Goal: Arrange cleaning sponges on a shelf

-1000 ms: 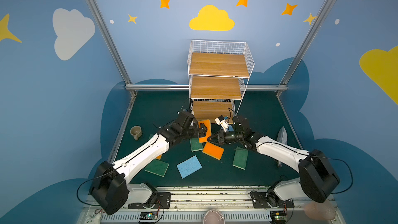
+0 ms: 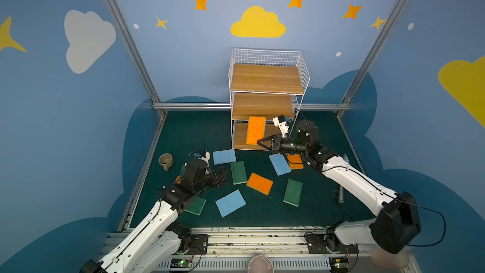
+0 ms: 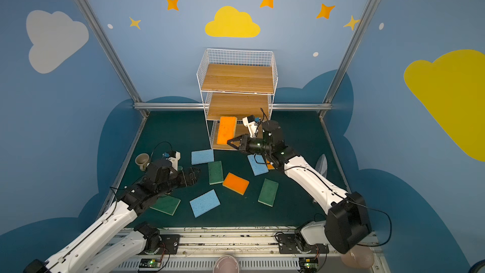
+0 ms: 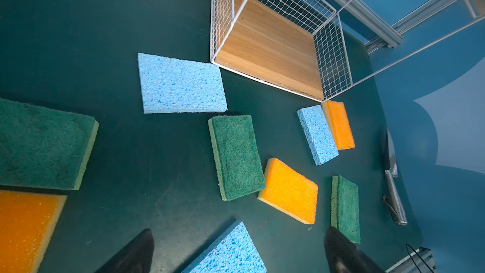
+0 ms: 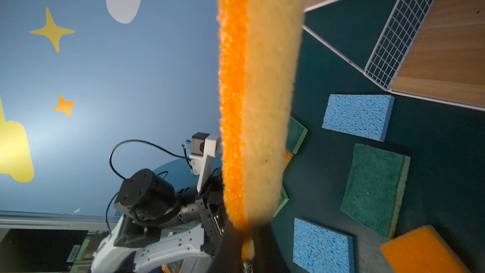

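Note:
A white wire shelf [image 2: 267, 75] with three wooden levels stands at the back, empty. My right gripper [image 2: 261, 142] is shut on an upright orange sponge [image 2: 255, 127], held in front of the lower levels; its edge fills the middle of the right wrist view [image 5: 255, 96]. My left gripper [image 2: 222, 177] is open, empty, low over the left of the floor. Blue sponges [image 4: 182, 83], green sponges [image 4: 237, 156] and other orange sponges [image 4: 288, 190] lie scattered on the dark floor.
A mug [image 2: 164, 161] stands at the far left; a metal object [image 4: 394, 192] lies at the far right. The dark floor [image 2: 184, 131] is clear to either side of the shelf, with walls around.
My right gripper has risen toward the shelf with the orange sponge. My left gripper has drawn away to the left and down, leaving that sponge.

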